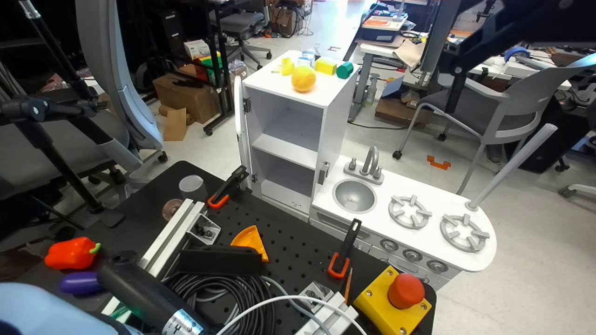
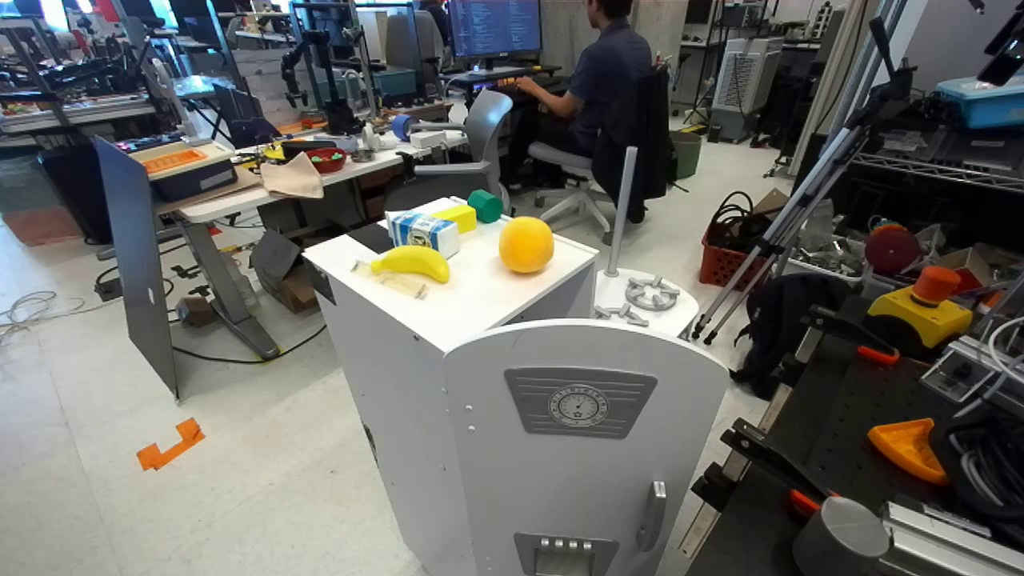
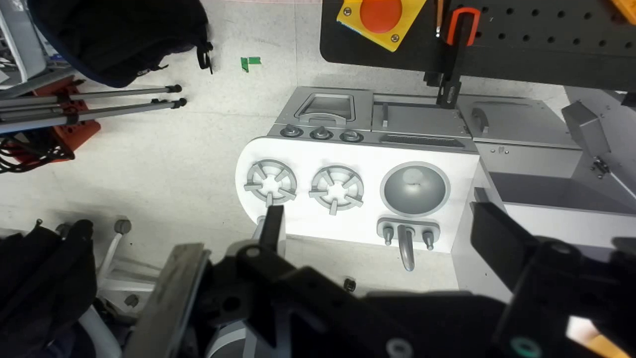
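In the wrist view my gripper is open, its two dark fingers (image 3: 273,229) wide apart and nothing between them. Beneath it lies the white toy kitchen counter (image 3: 369,225), with a grey sink (image 3: 415,190) and two grey burners. An orange (image 2: 526,245), a banana (image 2: 413,262), a blue-and-white carton (image 2: 422,234), a yellow block (image 1: 325,66) and a green piece (image 1: 344,70) rest on top of the white cabinet (image 1: 279,88). The cabinet's door (image 2: 595,461) stands open, and its shelves (image 1: 285,150) look empty.
A black pegboard table (image 1: 290,240) borders the kitchen, holding clamps, cables, an orange wedge (image 1: 251,240) and a yellow box with a red button (image 1: 405,290). A red pepper (image 1: 71,253) and purple eggplant (image 1: 80,282) lie there too. A grey post (image 1: 514,164) rises from the counter's end.
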